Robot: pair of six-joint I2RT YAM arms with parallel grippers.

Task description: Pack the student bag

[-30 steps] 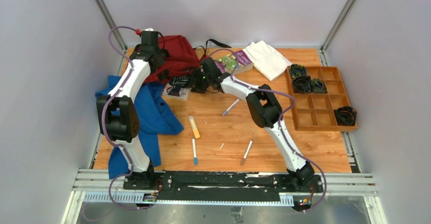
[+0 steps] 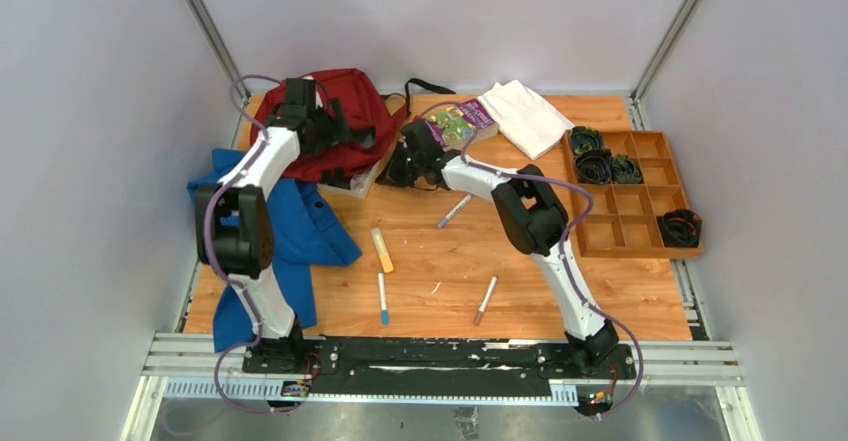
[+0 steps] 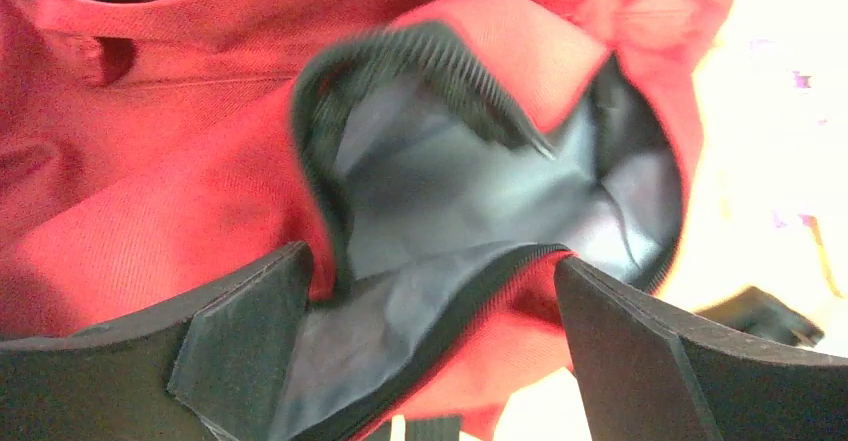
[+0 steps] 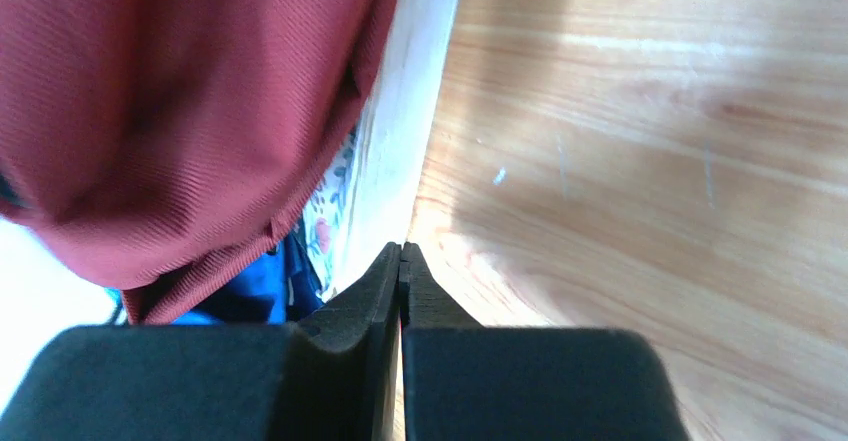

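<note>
The red bag [image 2: 352, 96] lies at the back left, its dark lining showing in the left wrist view. My left gripper [image 2: 330, 126] is open over it, red and dark fabric [image 3: 430, 311] between and below its fingers. A book [image 4: 390, 151], mostly covered by the bag, shows a pale edge at the bag's side. My right gripper is shut beside that edge; I cannot make out what, if anything, is between its fingertips. A green and purple book [image 2: 455, 121] lies right of the bag.
Blue clothing [image 2: 290, 241] lies front left. A white cloth [image 2: 525, 116] is at the back, a wooden organizer [image 2: 655, 173] with rolled dark items at the right. Several markers and a yellow item [image 2: 382, 250] lie on the open middle table.
My left arm moved toward the front over the bag. The red fabric now covers more of the book at the bag's front. My right arm moved slightly.
</note>
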